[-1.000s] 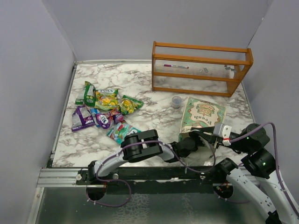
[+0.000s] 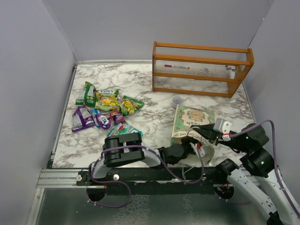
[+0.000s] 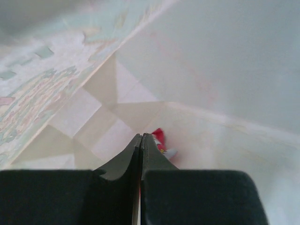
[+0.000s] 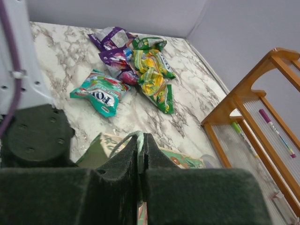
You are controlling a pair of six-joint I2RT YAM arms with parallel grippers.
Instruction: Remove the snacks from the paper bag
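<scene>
The printed paper bag (image 2: 191, 116) lies on its side at the front right of the table, its mouth facing the front. My right gripper is shut on the bag's rim; a pale strip of paper runs between its fingers. In the left wrist view my left gripper is inside the pale bag, its fingers shut. A small red and silver piece of wrapper (image 3: 160, 139) shows right behind its fingertips; whether they touch it I cannot tell. Several snack packets lie at the left, among them a teal one (image 4: 104, 93) partly covered by my left arm from above.
A wooden rack (image 2: 201, 89) stands at the back right, behind the bag. Between them is a small clear round item (image 2: 177, 100). Purple, green and yellow packets (image 2: 107, 104) fill the left side; the marble table is bare in the middle.
The bag has shifted left and toward the front, its printed face turning slightly. My right gripper moved left with it. The left arm also moved left and now covers more of the teal packet.
</scene>
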